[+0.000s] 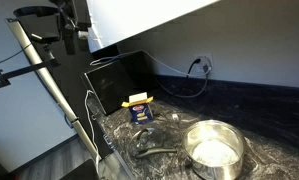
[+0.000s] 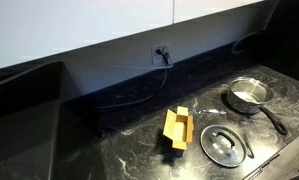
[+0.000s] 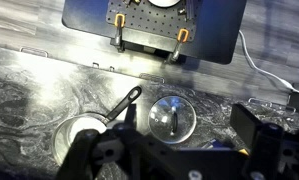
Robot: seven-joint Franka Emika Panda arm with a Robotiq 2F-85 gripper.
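A metal pot (image 1: 214, 150) stands on the dark marbled counter, its inside bright and pale. Beside it lies a clear glass lid (image 2: 222, 146) with a silvery rim and dark handle. The open box (image 2: 177, 128) is upright with raised flaps; a blue front shows in exterior view 1. High above the counter, my gripper (image 1: 77, 42) hangs at the upper left. From the wrist, its dark fingers (image 3: 244, 122) are spread wide, the lid far below between them and nothing held. The pot's handle (image 3: 123, 103) reaches toward the lid. Exterior view 2 does not clearly show the gripper.
A white cabinet (image 2: 69, 30) overhangs the counter. Against the wall leans a dark panel (image 1: 117, 83). A plug and cable sit in the wall outlet (image 1: 201, 66). Along the counter's front stands a dark table (image 3: 214, 40) with clamps. Bare counter (image 2: 119, 140) lies left of the box.
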